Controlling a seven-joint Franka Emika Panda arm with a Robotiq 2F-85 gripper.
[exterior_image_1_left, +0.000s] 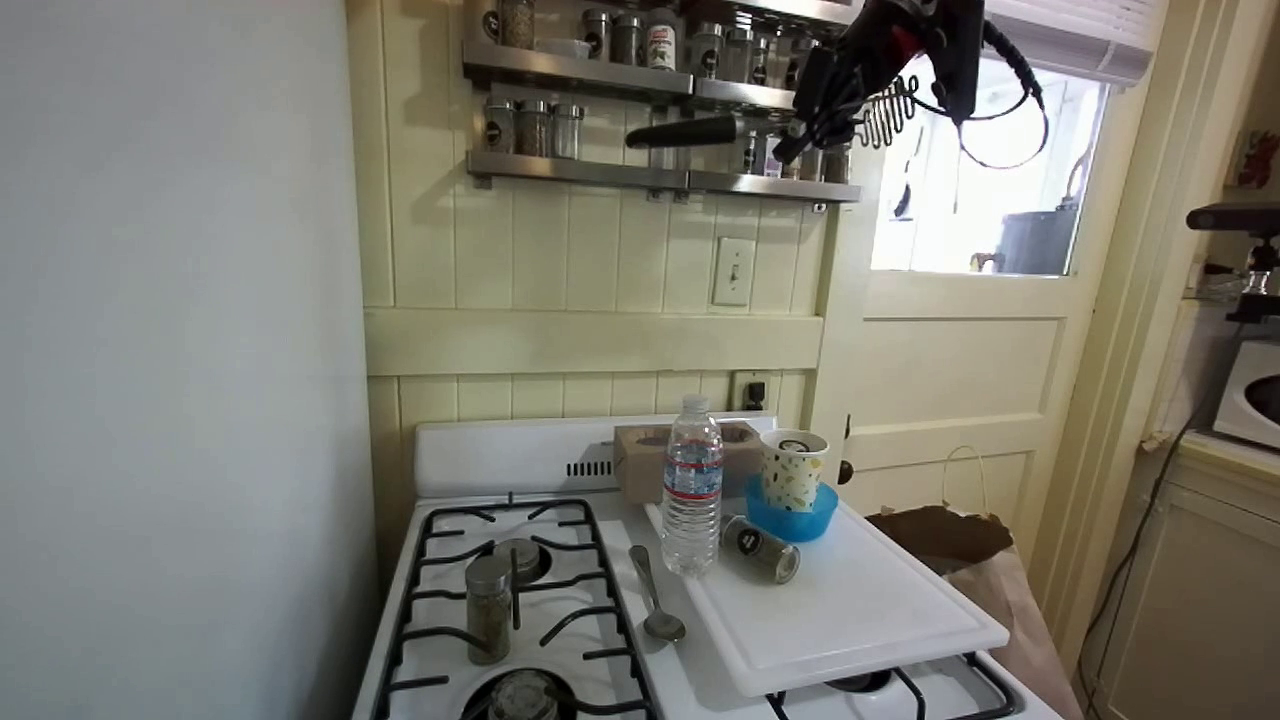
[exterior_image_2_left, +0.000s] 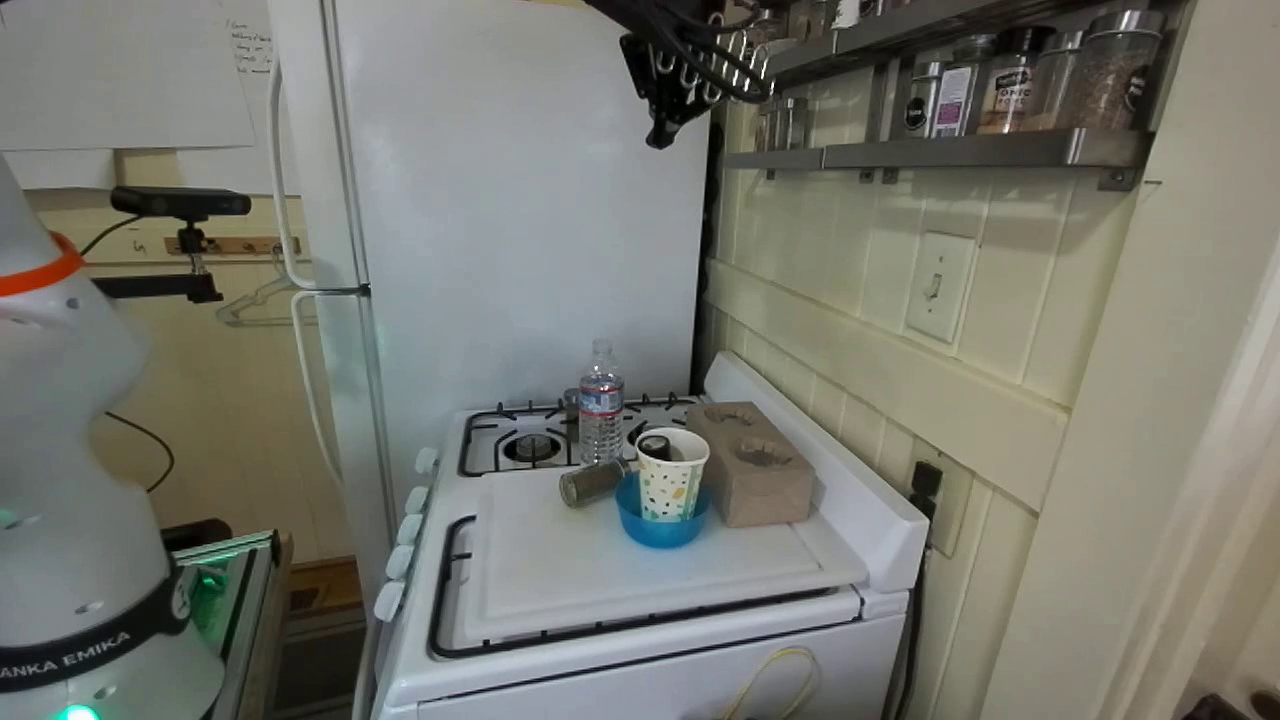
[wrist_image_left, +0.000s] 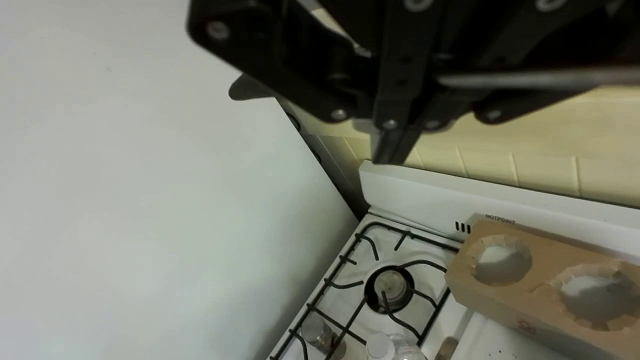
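Observation:
High above the stove my gripper (exterior_image_1_left: 788, 146) is shut on a masher. The masher's black handle (exterior_image_1_left: 681, 130) points left, and its wavy wire head (exterior_image_1_left: 888, 114) shows on the other side of the fingers. In exterior view 2 only the wire head (exterior_image_2_left: 728, 66) shows clearly, beside the dark gripper (exterior_image_2_left: 660, 134). From the wrist, the gripper has its fingertips together, with a blurred metal shaft (wrist_image_left: 540, 78) crossing and the dark handle end (wrist_image_left: 249, 88) sticking out left. Where exactly the fingers clamp is hard to see.
Spice shelves (exterior_image_1_left: 576, 174) line the wall behind the gripper. On the stove are a water bottle (exterior_image_1_left: 692, 516), a cardboard holder with two holes (exterior_image_2_left: 768, 492), a patterned cup (exterior_image_1_left: 792, 480) in a blue bowl (exterior_image_2_left: 660, 528), and jars. The white board's (exterior_image_1_left: 852, 612) front is clear.

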